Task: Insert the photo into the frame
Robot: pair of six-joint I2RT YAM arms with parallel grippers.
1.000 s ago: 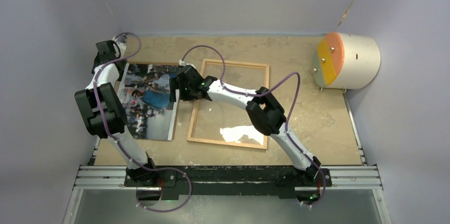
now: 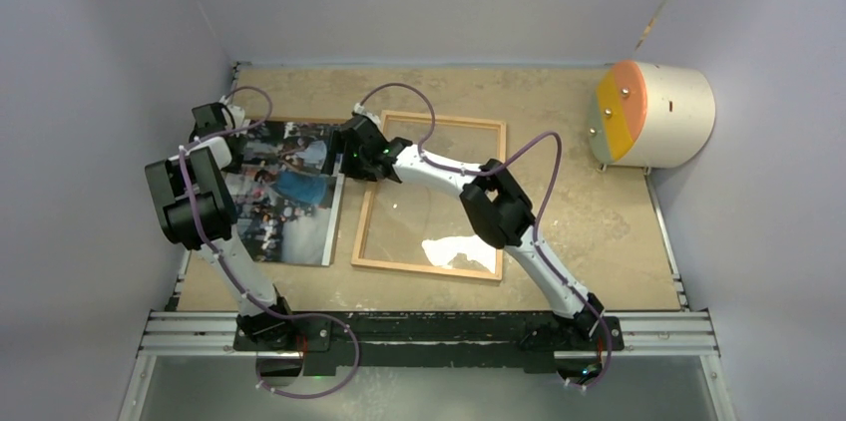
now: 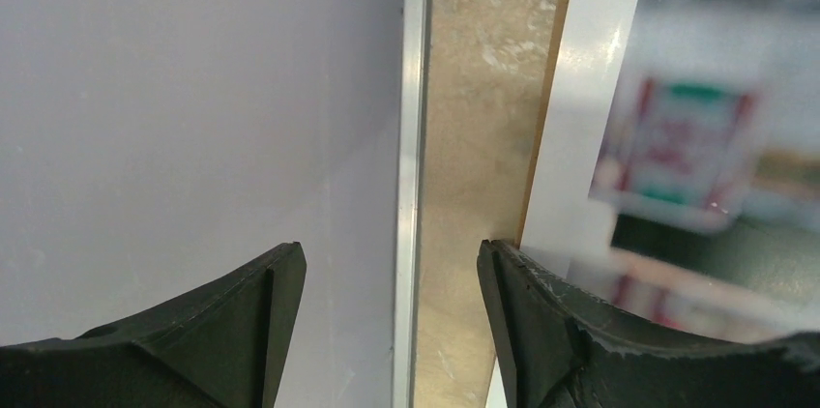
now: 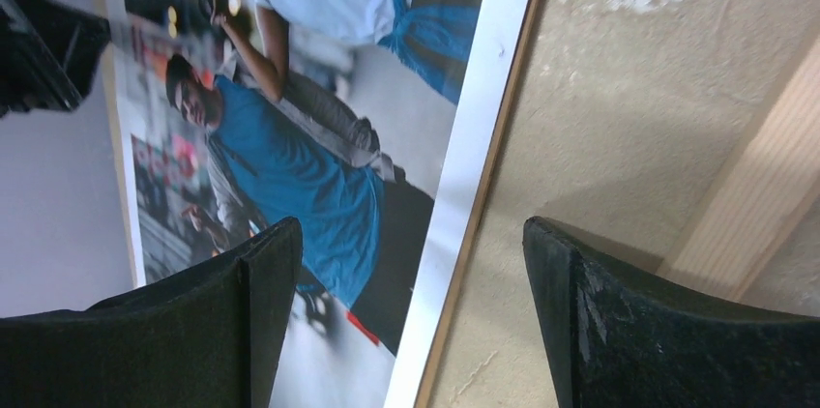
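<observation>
The photo [image 2: 284, 216], a white-bordered street scene on a thin board, lies flat on the left of the table. The wooden frame [image 2: 437, 120] lies flat to its right, enclosing a clear area. At the photo's left edge, my left gripper is partly open; its right finger [image 3: 527, 302] is against or just over the white border, and nothing shows between its fingers. My right gripper is open over the photo's right edge, one finger above the picture and the other over the bare strip beside it.
A grey side wall [image 3: 193, 118] stands close on the left gripper's outer side. A white drum-shaped box [image 2: 678, 117] with a coloured front stands at the back right. Right of the frame, the table [image 2: 574, 231] is clear.
The left gripper came nearer in and right to the photo's left edge. The right gripper moved a little right, and the photo slid slightly right.
</observation>
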